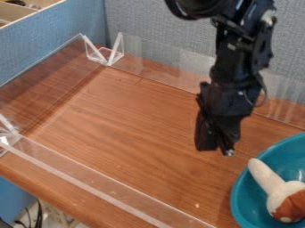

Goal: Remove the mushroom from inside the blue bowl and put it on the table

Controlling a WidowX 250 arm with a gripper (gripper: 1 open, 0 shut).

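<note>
In the blue bowl [245, 203] at the lower right lies the mushroom, its white stem [267, 176] slanting up and left toward the rim and its orange-brown cap [292, 208] with pale patches lower down. Part of the bowl is cut off by the picture's right edge. My black gripper [217, 144] hangs pointing down above the table, up and left of the bowl and apart from it. No object shows at its fingertips. The dark fingers blend together, so how far apart they stand is unclear.
The wooden table [125, 125] is bare across the middle and left. Clear low walls [119, 197] edge it, with a white corner bracket [103, 50] at the back left. A grey panel stands behind.
</note>
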